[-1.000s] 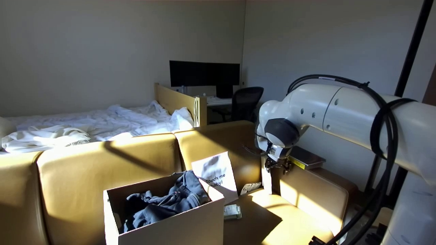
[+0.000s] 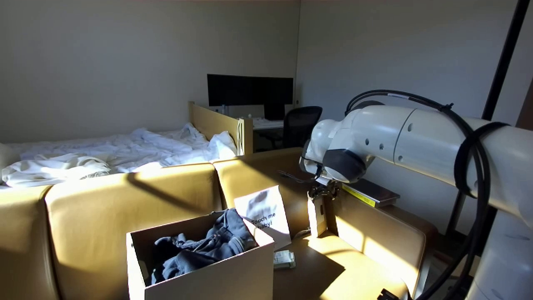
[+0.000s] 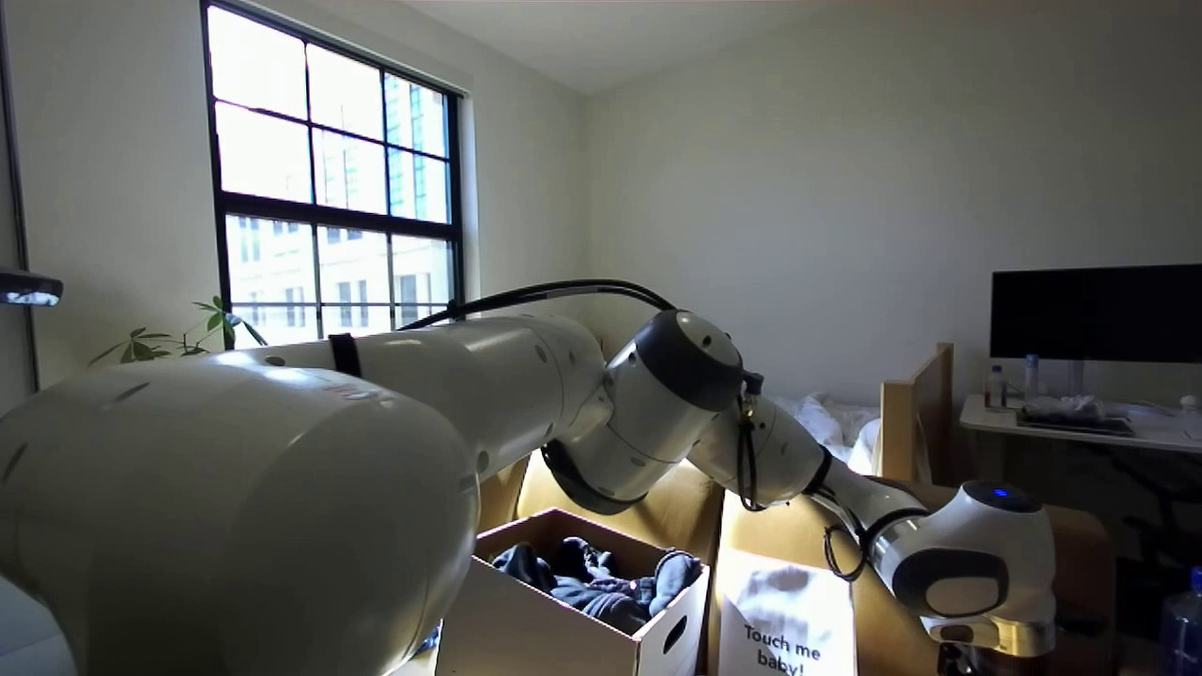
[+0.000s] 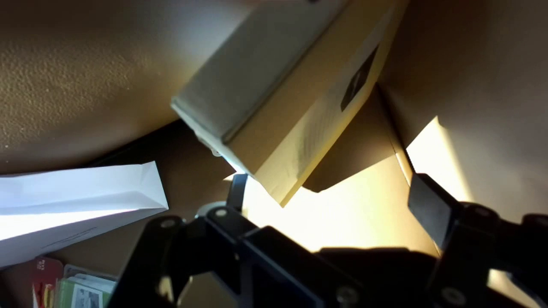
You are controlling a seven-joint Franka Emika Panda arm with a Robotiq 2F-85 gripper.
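Note:
My gripper is open in the wrist view, its two dark fingers wide apart with nothing held. Just beyond the left fingertip [image 4: 236, 192] stands a slim white-and-tan box [image 4: 303, 115], slanting in the view; whether the finger touches it cannot be told. Exterior view 1 shows the same box [image 2: 315, 216] upright in the sofa's right corner, directly under the gripper [image 2: 323, 190]. Exterior view 2 shows the hand clearly, but its fingers are cut off by the lower edge.
A white paper bag [image 2: 265, 215] with printed words leans on the sofa back. Left of it stands an open carton [image 2: 210, 275] of dark clothing [image 2: 212, 247]. A small pack [image 2: 283, 259] lies on the seat. The sofa arm [image 2: 382, 240] bounds the right; the front seat is clear.
The hand has moved left and slightly up. The slim box also stands farther left and now tilts a little. A pale patterned item behind it is now mostly hidden.

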